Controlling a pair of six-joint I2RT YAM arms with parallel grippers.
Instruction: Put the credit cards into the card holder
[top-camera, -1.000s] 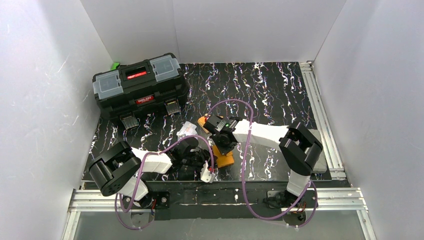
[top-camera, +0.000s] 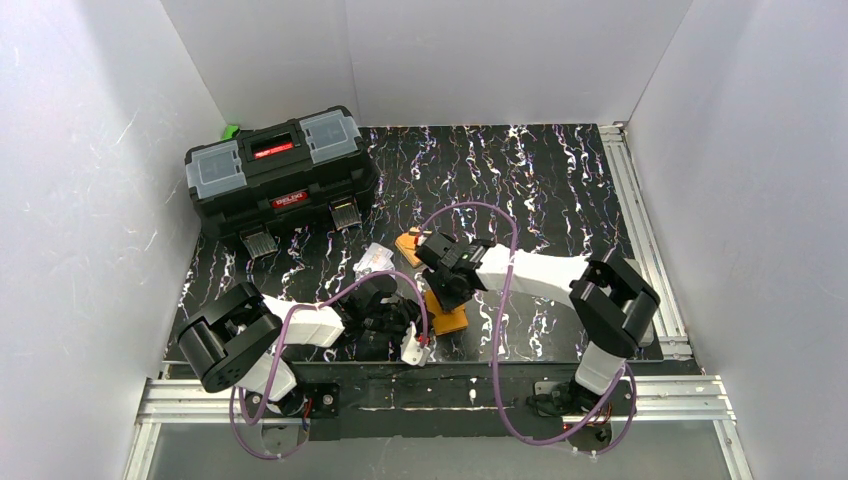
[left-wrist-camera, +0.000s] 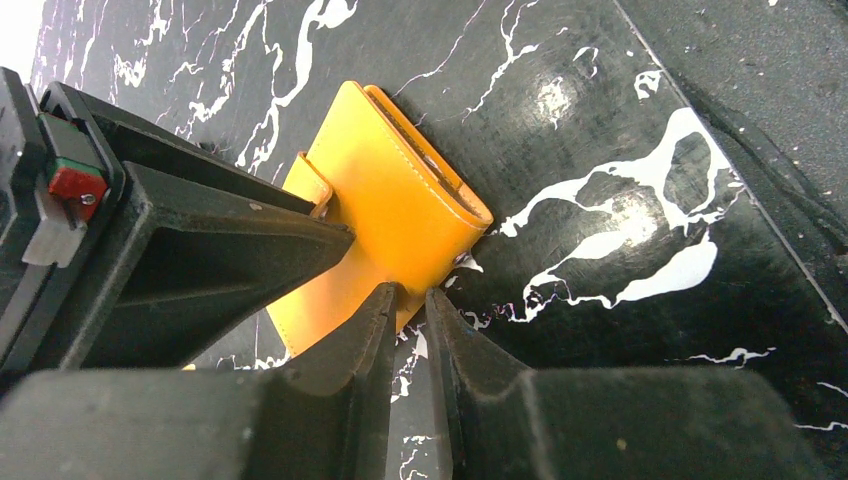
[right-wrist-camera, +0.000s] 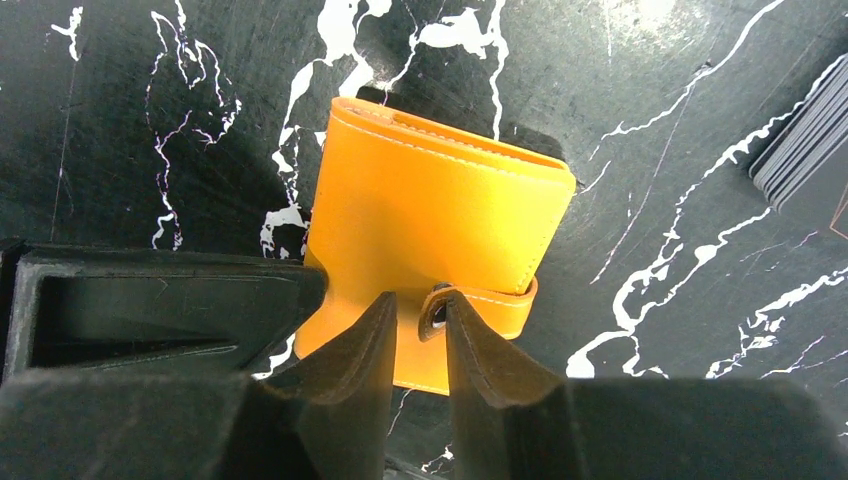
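The orange card holder (top-camera: 447, 316) lies on the black marbled table between the two arms. In the left wrist view, my left gripper is shut on one edge of the card holder (left-wrist-camera: 400, 200). My right gripper is partly open over the card holder (right-wrist-camera: 440, 210), at its strap (right-wrist-camera: 495, 308); the strap's raised end shows between the fingertips. A stack of cards (right-wrist-camera: 808, 160) stands at the right edge of the right wrist view. From above, pale cards (top-camera: 374, 260) lie just beyond the left gripper. Whether any card is inside the holder cannot be told.
A black toolbox (top-camera: 283, 175) with clear lids fills the back left. Another orange item (top-camera: 407, 245) lies behind the right gripper, partly hidden. Purple cables loop over both arms. The table's back right is clear.
My right arm has shifted slightly to the right, its wrist along with it. The left arm and the card holder look unmoved.
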